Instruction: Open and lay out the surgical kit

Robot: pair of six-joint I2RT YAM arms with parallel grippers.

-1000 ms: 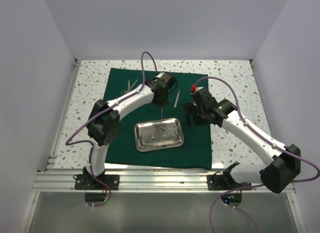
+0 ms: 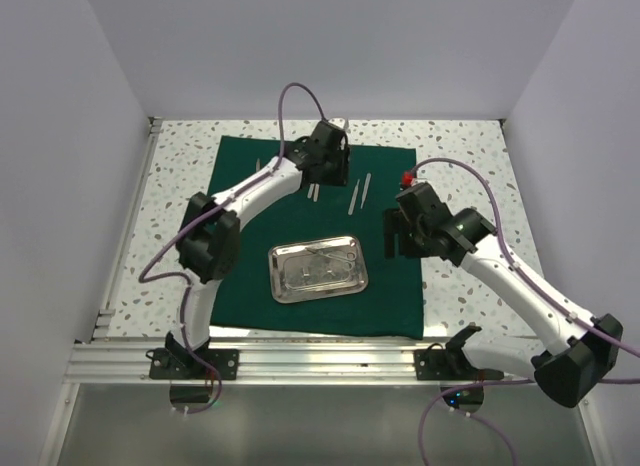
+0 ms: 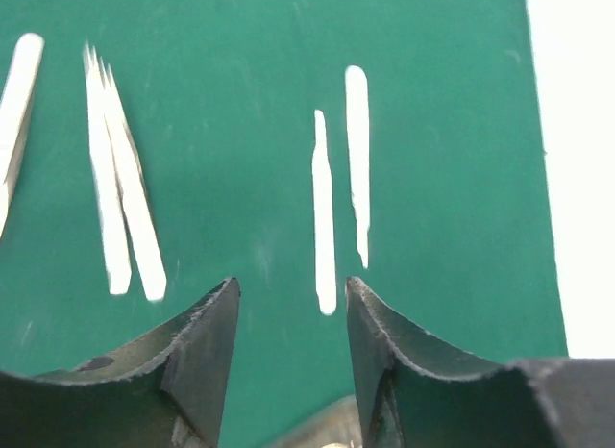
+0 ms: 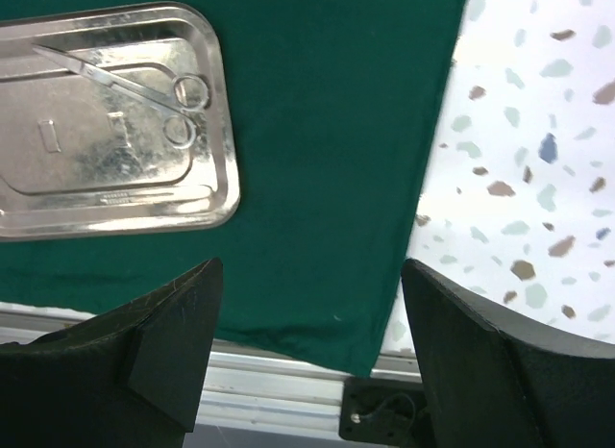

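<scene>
Two slim metal instruments lie side by side on the green cloth, the left one a little nearer than the right one. My left gripper is above the cloth, its fingers apart and empty. Left of it, a pair of thin instruments rests close together. In the metal tray lies a pair of scissors, handles to the right. My right gripper is open over bare cloth right of the tray, holding nothing. The left arm partly hides the items at the cloth's upper left in the top view.
The green cloth covers the middle of a speckled table. Bare cloth surrounds the tray's front and right. A metal rail runs along the front edge, and walls stand at the sides and back.
A second ago a slim instrument hung from my left gripper near the tray; now it lies right of the other one. The left gripper is now farther back, and empty. The right arm shifted slightly right.
</scene>
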